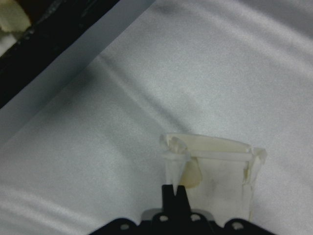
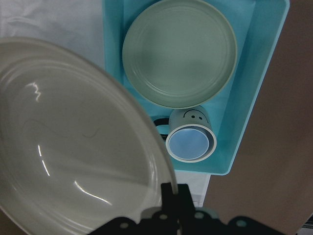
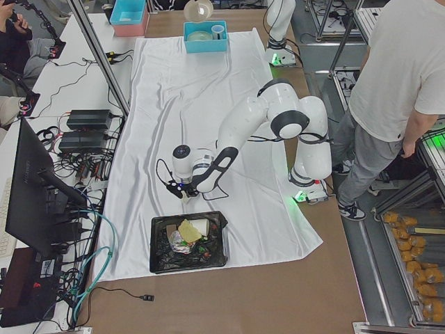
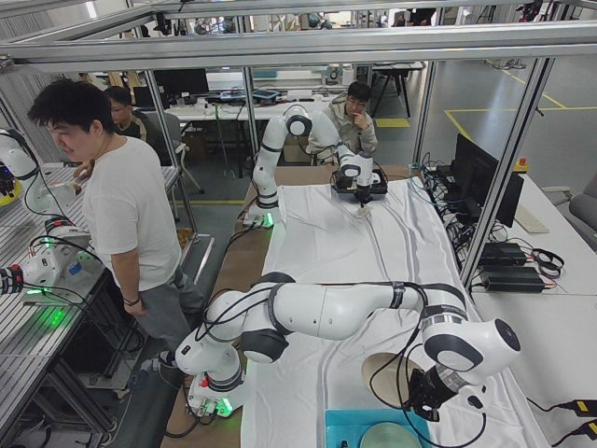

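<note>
My left gripper is shut on a crumpled white paper container (image 1: 220,181) with a tan piece inside, held above the cloth beside the black bin (image 3: 156,257). My right gripper is shut on the rim of a large cream plate (image 2: 73,132), held over the blue tray (image 2: 264,58). In that tray a pale green plate (image 2: 178,54) lies beside a mug (image 2: 205,147) with a smiley face and a blue disc visible at its opening.
The black bin holds food scraps and wrappers. Monitors, boxes and cables crowd the side table (image 3: 73,42). The white cloth (image 3: 167,97) between bin and tray is clear. A person (image 3: 382,83) stands beside the table.
</note>
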